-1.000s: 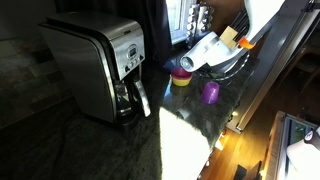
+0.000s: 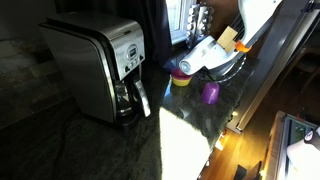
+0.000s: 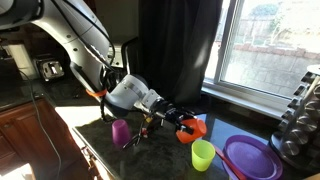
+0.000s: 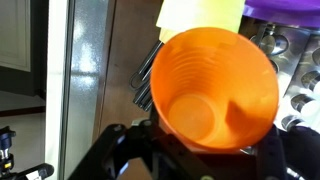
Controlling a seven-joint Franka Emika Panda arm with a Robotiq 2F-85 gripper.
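An orange cup [image 4: 215, 90] is held in my gripper, which is shut on its wall; its open mouth faces the camera in the wrist view. In exterior view 2 the orange cup [image 3: 190, 130] is close above and beside a yellow-green cup [image 3: 203, 155], overlapping it in that view. I cannot tell whether the two touch. Part of the yellow cup [image 4: 200, 14] shows beyond the orange one in the wrist view. A purple cup [image 3: 121, 132] stands apart on the dark counter, nearer the arm's base.
A purple plate [image 3: 252, 158] lies to the right, below the window, with a red utensil [image 3: 229, 161] beside it. A rack with round metal-topped jars [image 3: 295, 135] stands at the far right. The coffee maker [image 2: 105, 65] occupies the counter's other end, with bare counter [image 2: 165, 140] before it.
My arm and gripper have lowered slightly toward the yellow cup. The purple cup and the coffee maker have not moved.
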